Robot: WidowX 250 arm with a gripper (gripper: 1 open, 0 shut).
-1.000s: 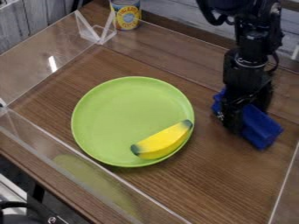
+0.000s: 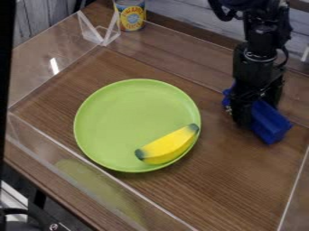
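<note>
The black robot arm comes down from the top right, its gripper (image 2: pixel 255 101) low over a blue object (image 2: pixel 270 126) on the right side of the wooden table. The dark fingers overlap the blue object; whether they hold it is not clear. A yellow banana (image 2: pixel 167 144) lies on the lower right part of a green plate (image 2: pixel 121 113) to the left of the gripper.
A can (image 2: pixel 129 14) stands at the back left edge, beside a clear plastic piece (image 2: pixel 104 23). The upper middle and lower front of the wooden table (image 2: pixel 182 194) are bare.
The arm and gripper have shifted slightly, with the arm's upper part a little to the right. The blue object has moved very little. The plate and banana are unchanged.
</note>
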